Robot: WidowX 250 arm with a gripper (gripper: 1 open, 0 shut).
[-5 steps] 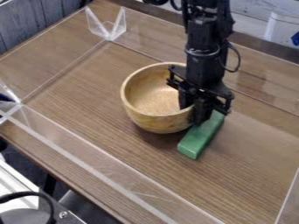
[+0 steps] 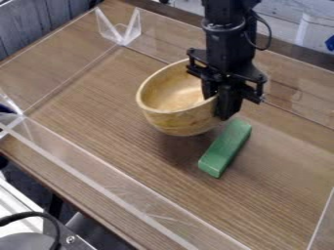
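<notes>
A pale yellow bowl (image 2: 174, 112) is held off the wooden table (image 2: 92, 137), tilted, by the black gripper (image 2: 214, 93) at its right rim. The gripper is shut on that rim; its fingertips are partly hidden by the bowl. A green block (image 2: 225, 148) lies on the table just right of and below the bowl.
The table is clear to the left and at the front right. A clear plastic piece stands at the back left. A black cable and device (image 2: 26, 239) sit at the lower left corner, and a white wall runs behind at the top right.
The gripper has risen with the bowl in it, uncovering more of the green block, which lies in about the same place.
</notes>
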